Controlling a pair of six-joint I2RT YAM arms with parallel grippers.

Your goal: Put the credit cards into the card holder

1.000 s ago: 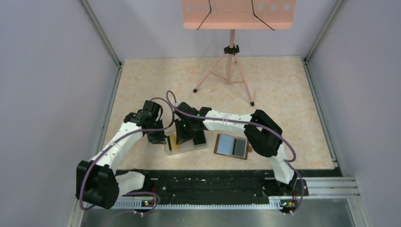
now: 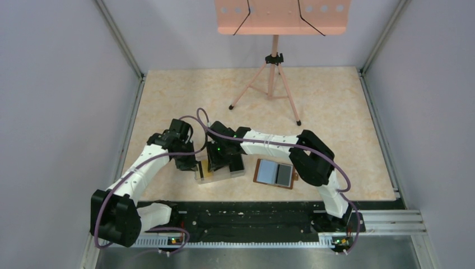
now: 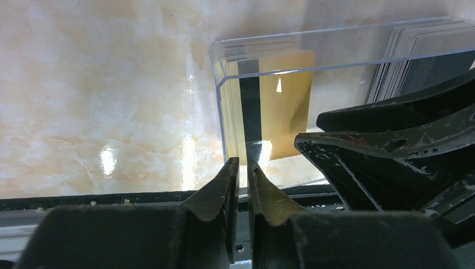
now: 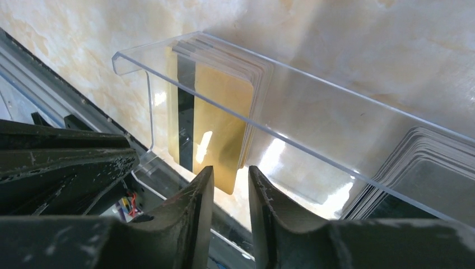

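A clear acrylic box [image 3: 336, 39] lies on the table, holding gold cards [image 3: 285, 106] [image 4: 218, 112] with a dark stripe at its left end and a stack of dark cards [image 3: 437, 73] farther right. My left gripper is at the box's left end, fingertips close together with a slim gap. My right gripper hangs at the gold cards' right edge, fingers apart, no card clearly between them; in the left wrist view it covers the box's lower right. A brown holder [image 2: 274, 174] with blue and grey cards lies to the right.
A pink stand [image 2: 270, 84] stands at the back of the table. The far right of the table is clear. The front edge [image 2: 241, 204] runs just below the box. Both arms are close together over the box.
The right gripper has shifted very slightly at the box over the last second. The left arm and the objects look unchanged.
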